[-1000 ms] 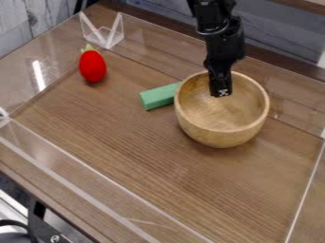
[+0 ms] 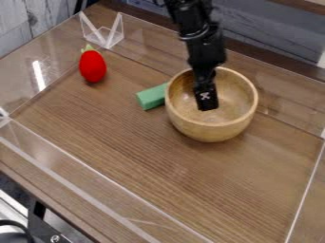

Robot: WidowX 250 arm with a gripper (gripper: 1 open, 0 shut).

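Note:
A large tan bowl (image 2: 229,116) lies on the wooden table right of centre. My black gripper (image 2: 203,96) reaches down from the top of the view, with its lower tips over the bowl's middle. It stands open; whether it touches the bowl cannot be told. A green block (image 2: 151,96) lies just left of the bowl, partly hidden by it.
A red oval object (image 2: 93,66) lies at the upper left of the table (image 2: 114,180). A clear plastic stand (image 2: 105,28) stands behind it. The front and left of the table are otherwise clear.
My gripper has moved left and somewhat down in the view. The bowl has shifted slightly to the left, over more of the green block.

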